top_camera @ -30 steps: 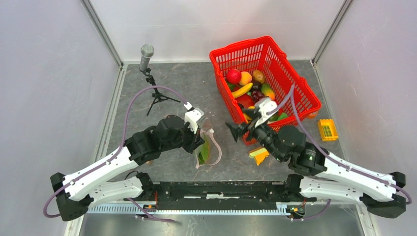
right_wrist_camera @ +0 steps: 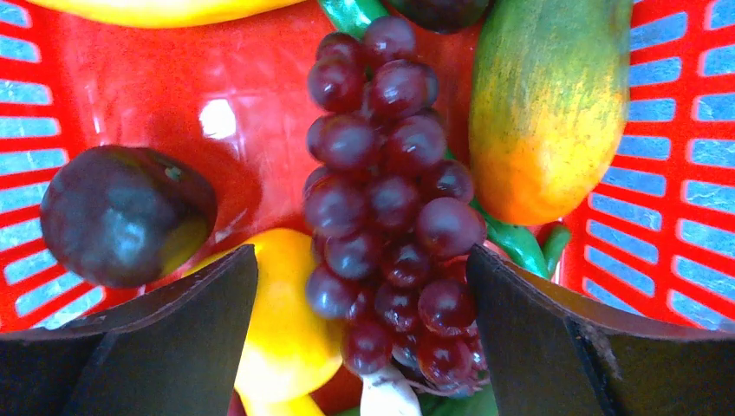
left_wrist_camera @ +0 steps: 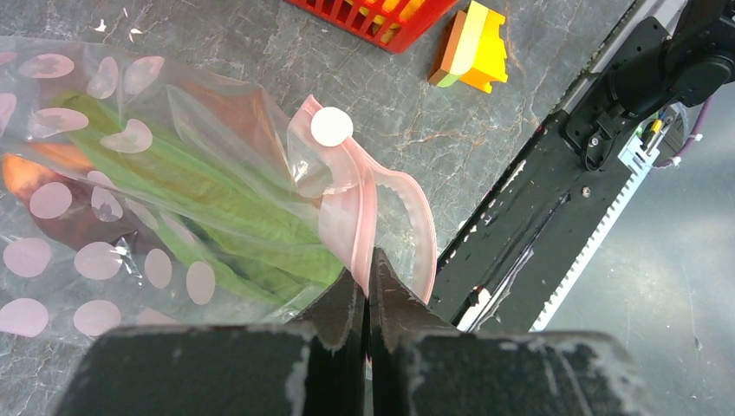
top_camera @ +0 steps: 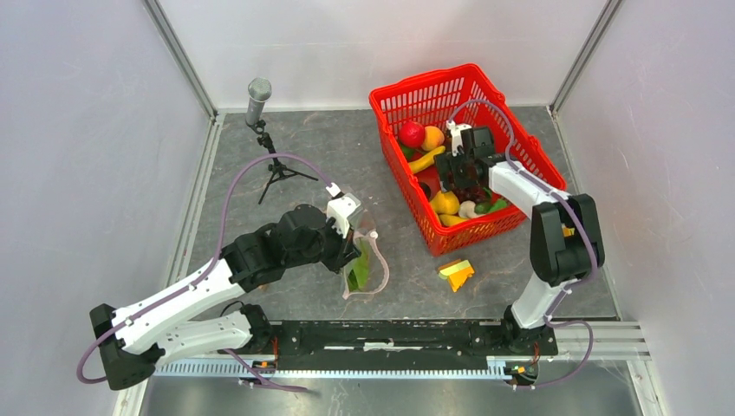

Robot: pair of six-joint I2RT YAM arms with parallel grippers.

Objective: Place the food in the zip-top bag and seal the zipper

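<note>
In the left wrist view, a clear zip top bag with pink dots holds a long green item and an orange-and-dark item. Its pink zipper mouth gapes, and my left gripper is shut on the rim. A white slider sits on the zipper. Inside the red basket, my right gripper stands open above a bunch of dark red grapes. The grapes' lower part lies between its fingers, the right one overlapping them in the view.
The red basket has high walls; a yellow pear, a dark round fruit and a papaya crowd the grapes. A yellow block toy lies on the table. A tripod stands back left.
My right arm has swung from the table's front right into the basket and come down over the grapes, its gripper staying open. The left gripper has kept its hold, the bag hardly shifting.
</note>
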